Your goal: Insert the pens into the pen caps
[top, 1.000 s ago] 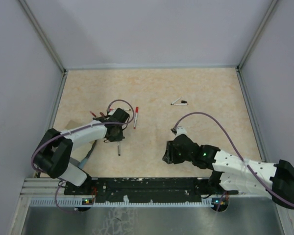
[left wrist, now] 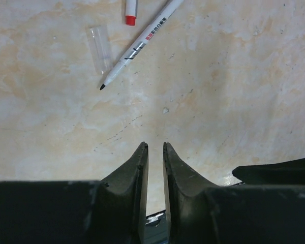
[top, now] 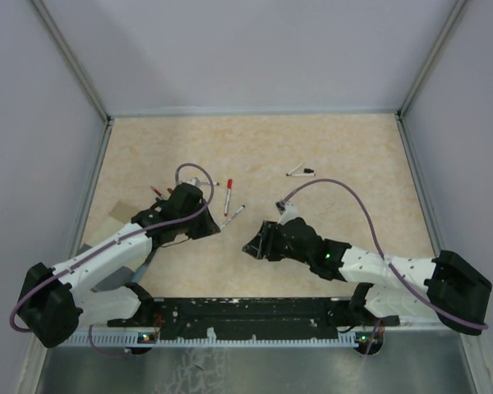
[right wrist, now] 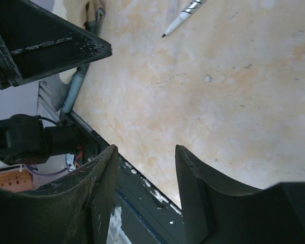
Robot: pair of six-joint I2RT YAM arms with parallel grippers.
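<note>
My left gripper hovers over the left-centre of the board, fingertips close together with a narrow gap. In the left wrist view a white pen with a dark tip lies beside a clear cap; a red-ended marker is above them. My right gripper is lower centre, pointed toward the left one, its fingers apart with nothing between. The pen tip shows at the top of the right wrist view.
Several markers lie behind the left arm and at the back right. Flattened items lie at the left edge. The board is mostly clear at the back.
The pen near the left gripper now lies at a different angle.
</note>
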